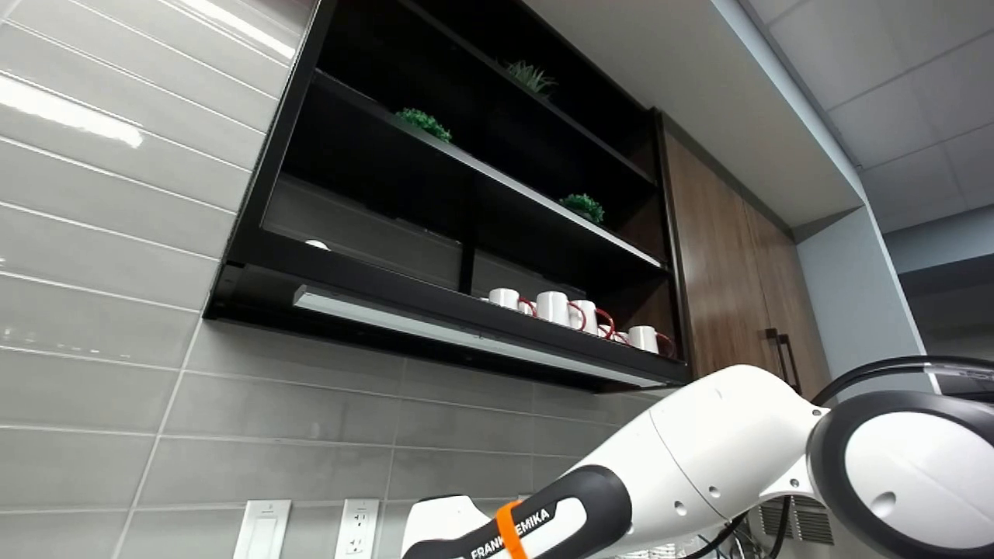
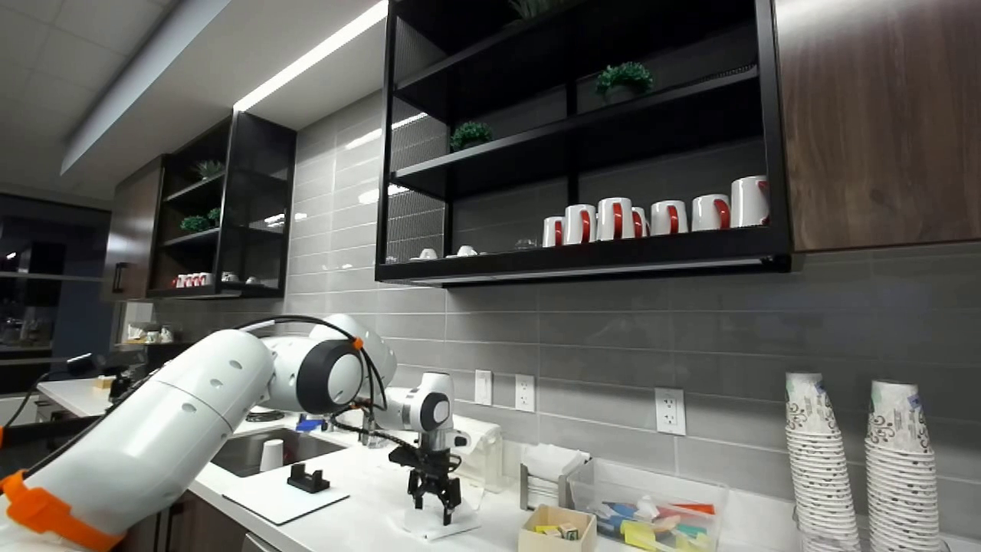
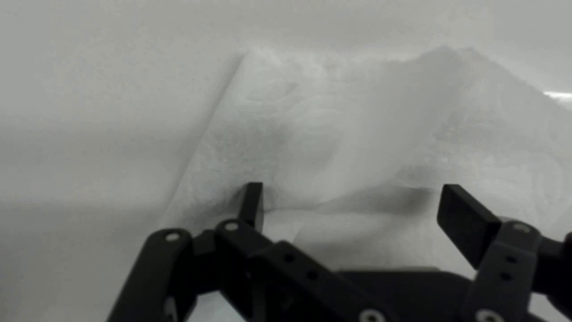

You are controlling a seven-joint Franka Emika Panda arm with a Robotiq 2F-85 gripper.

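My gripper is open, its two dark fingers wide apart in the wrist view. Below and between them lies a thin white sheet (image 3: 332,123), crumpled like tissue or a napkin, on the white counter. The left finger (image 3: 252,206) appears close over the sheet; whether it touches cannot be made out. In exterior view 2 the gripper (image 2: 432,510) points down just over the white sheet (image 2: 451,532) on the counter. Exterior view 1 shows the arm only, with the gripper out of frame.
A napkin holder (image 2: 542,487), a beige box (image 2: 556,533) and a clear bin (image 2: 653,510) stand right of the gripper. Paper cup stacks (image 2: 821,478) are farther right. Left are a white board (image 2: 276,501) with a black holder (image 2: 308,478) and the sink (image 2: 313,446). Mugs (image 2: 614,219) line the shelf above.
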